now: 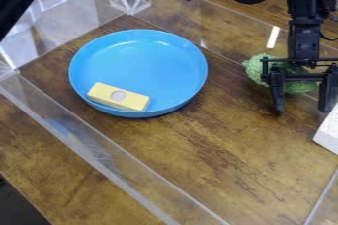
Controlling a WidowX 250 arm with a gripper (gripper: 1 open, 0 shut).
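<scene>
My black gripper is at the right edge, fingers pointing down and spread open, over a green, leafy-looking object that lies on the wooden table behind and partly under it. Whether the fingertips touch that object I cannot tell. A blue plate sits left of centre, with a pale yellow block bearing a round grey mark on its lower left part.
A white object lies at the right edge, just in front of the gripper. The wooden table is clear in front of the plate. Transparent edges run along the left and back.
</scene>
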